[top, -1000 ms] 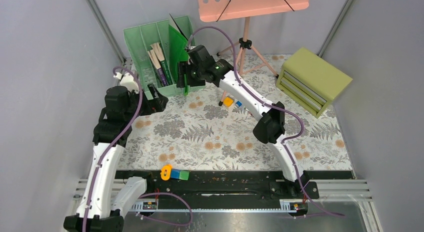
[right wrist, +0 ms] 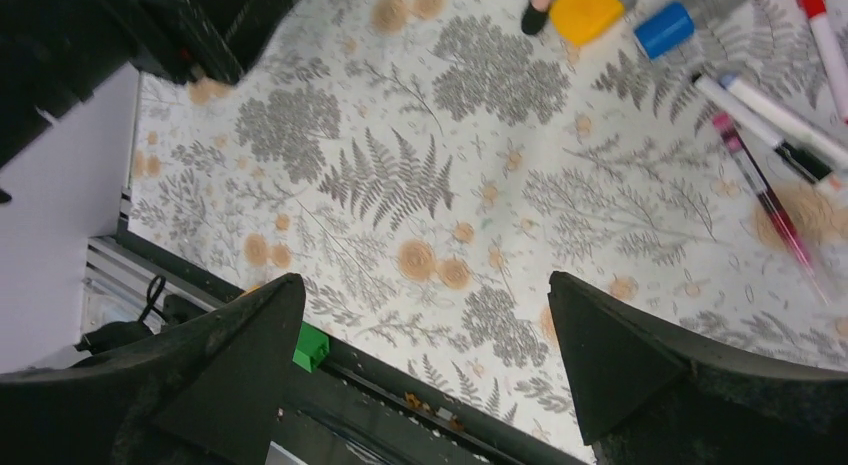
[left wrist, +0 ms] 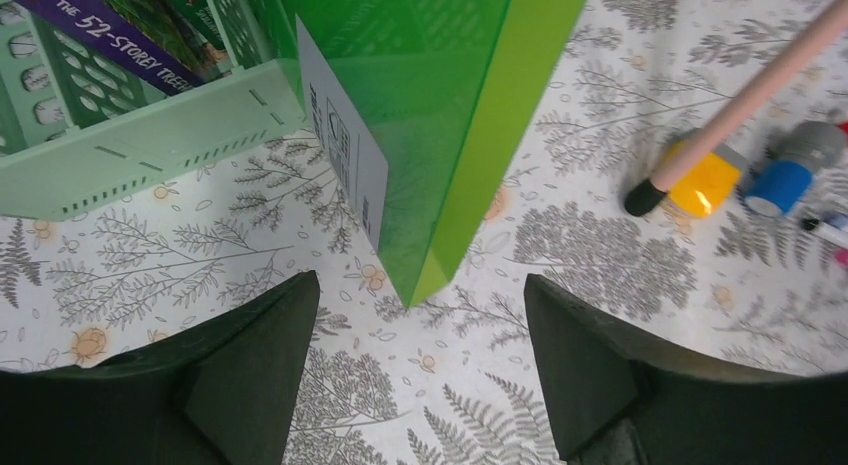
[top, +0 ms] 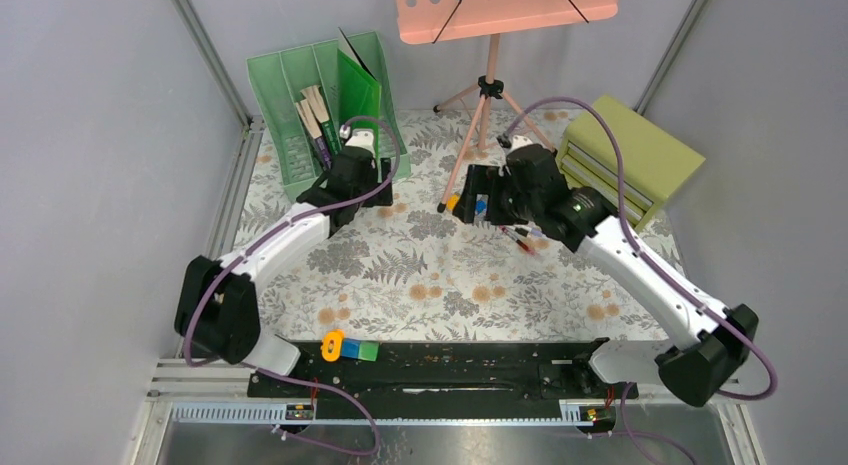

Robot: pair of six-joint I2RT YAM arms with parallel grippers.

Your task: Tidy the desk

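Observation:
A bright green folder (left wrist: 450, 185) stands in the pale green rack (left wrist: 150, 135), its lower corner jutting out past the rack's front edge. Facing that corner, my left gripper has its fingers apart, one on each side, touching nothing that I can see. In the top view the left gripper (top: 382, 182) hides the folder's lower end. My right gripper (top: 470, 193) hangs open and empty over the middle of the desk. Several pens, among them a pink one (right wrist: 765, 190), lie loose beside a blue-and-grey piece (right wrist: 690, 20) and a yellow piece (right wrist: 588, 10).
Books (top: 318, 120) stand in the rack left of the folder. A pink stand (top: 470, 150) rises at the back, one foot near the yellow piece. An olive drawer box (top: 630, 155) sits at the back right. The desk's front middle is clear.
My left gripper has moved rightward to the folder's lower end. The right gripper has gone from beside the folder to the right, over the loose pieces. The folder stays in the rack.

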